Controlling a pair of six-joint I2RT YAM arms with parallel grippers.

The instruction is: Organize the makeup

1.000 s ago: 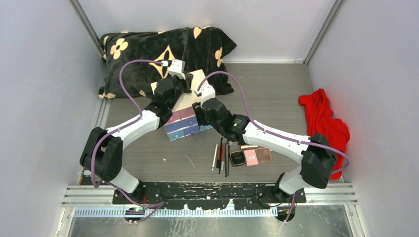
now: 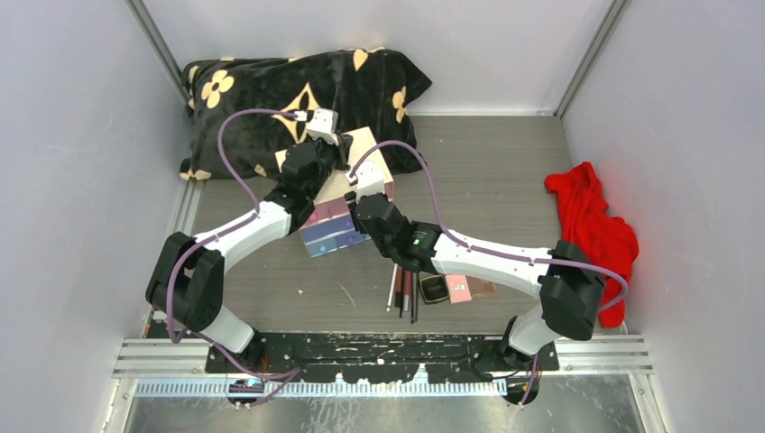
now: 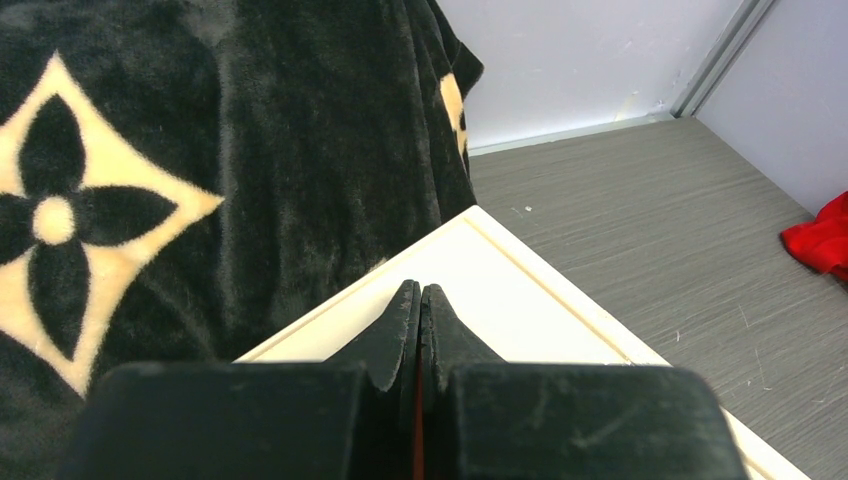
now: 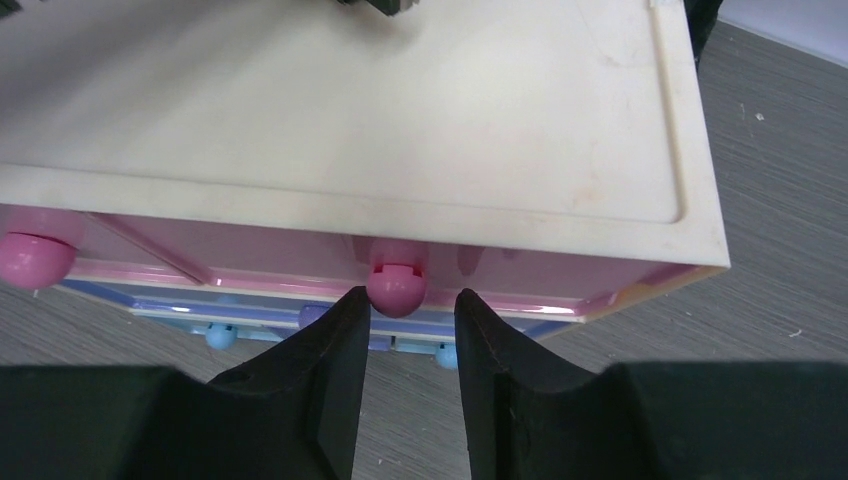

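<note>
A white organizer (image 4: 380, 120) with pink, purple and blue drawers (image 2: 329, 230) stands by the dark blanket. My left gripper is shut over its top, nothing showing between the fingertips. My right gripper is part open at the drawer front, its fingertips around or just below a pink knob (image 4: 396, 291). In the top view, brushes (image 2: 401, 293), a black compact (image 2: 434, 289) and a pink palette (image 2: 457, 289) lie at the front, below the right arm.
A dark patterned blanket (image 2: 235, 99) fills the back left. A red cloth (image 2: 591, 216) lies at the right. The floor at back right and front left is mostly clear.
My right gripper has moved slightly left along the organizer's front, its arm shifting with it. The left arm and organizer look unchanged.
</note>
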